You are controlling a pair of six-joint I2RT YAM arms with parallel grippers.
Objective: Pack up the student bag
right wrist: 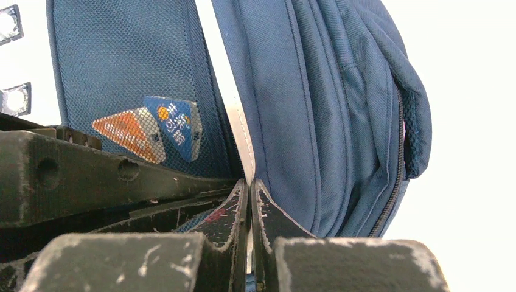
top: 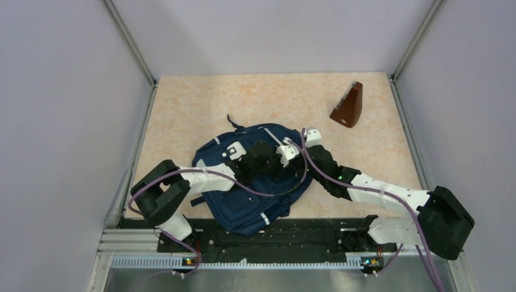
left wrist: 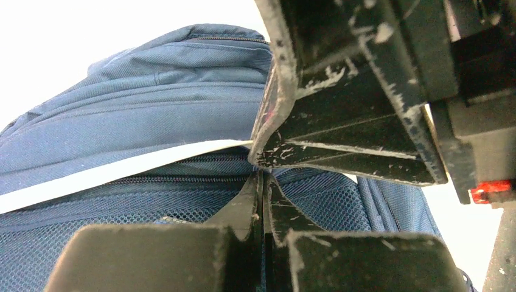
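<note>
The dark blue backpack (top: 237,207) lies at the front middle of the table, largely under both arms. My left gripper is shut at its zipped seam, beside a pale strip (left wrist: 91,176), with the other gripper's dark body looming over it. My right gripper is also shut, its tips on the pale strip (right wrist: 228,85) along the bag; whether it pinches that strip I cannot tell. A mesh pocket (right wrist: 122,61) shows orange and blue items inside. In the top view both grippers meet over the bag's right part, their tips hidden.
A brown wedge-shaped object (top: 348,106) stands at the back right of the table. The back of the table is otherwise clear. Walls bound it at the back and sides.
</note>
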